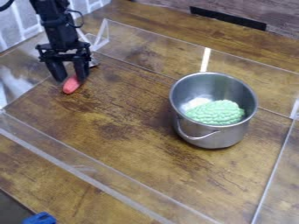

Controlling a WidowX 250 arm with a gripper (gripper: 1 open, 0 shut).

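The black robot gripper (66, 63) reaches down from the top left, low over a pink-red elongated object (70, 85) on the wooden table (128, 131). The gripper partly covers the object's upper end; whether its fingers are open or shut on it cannot be told at this size.
A steel pot (198, 132) with a green knobbly item (216, 113) inside stands at the right. Clear plastic borders run round the work area. A blue object (40, 218) lies at the bottom left. The middle of the table is clear.
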